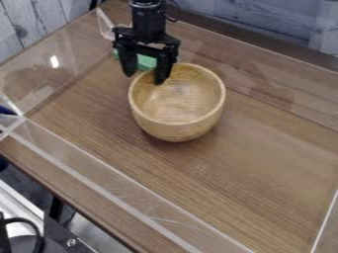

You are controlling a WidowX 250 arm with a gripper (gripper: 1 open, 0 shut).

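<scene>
A black gripper (pixel 145 61) hangs from the top of the camera view over the back rim of a large tan bowl (pixel 176 119), its two fingers spread apart and open. A small green object (pixel 137 62) lies just behind and left of the bowl, partly hidden by the gripper; whether the fingers touch it is hard to tell. The bowl looks empty.
The wooden table (pixel 224 188) is mostly bare to the right and front of the bowl. A white item stands at the back left, and dark cables show at the lower left corner.
</scene>
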